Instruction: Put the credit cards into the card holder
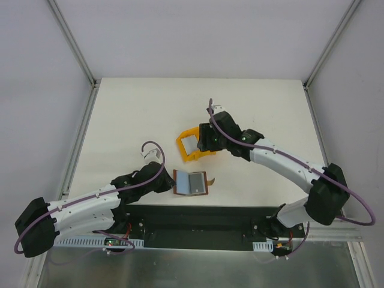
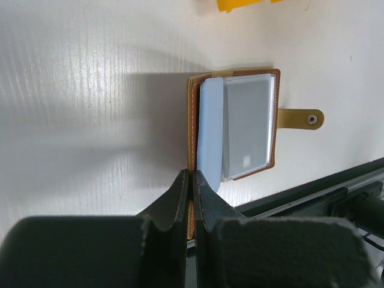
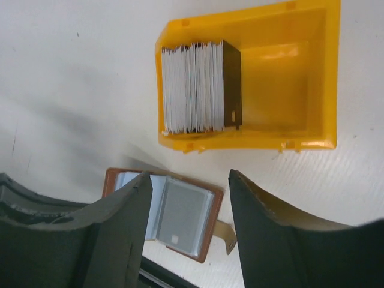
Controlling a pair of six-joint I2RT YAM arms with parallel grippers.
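Note:
The card holder lies spread open near the table's front edge, its clear sleeves facing up and a strap with a snap out to the right. My left gripper is shut on the thin brown edge of its cover. Upright white cards stand packed in the left part of a yellow bin, with a dark card at their right end. Above the bin's right part in the top view hangs my right gripper. Its fingers are well apart, with nothing gripped between them.
The bin stands just behind the card holder, with a small gap between them. Bare white table stretches behind and to both sides. A dark strip runs along the front edge.

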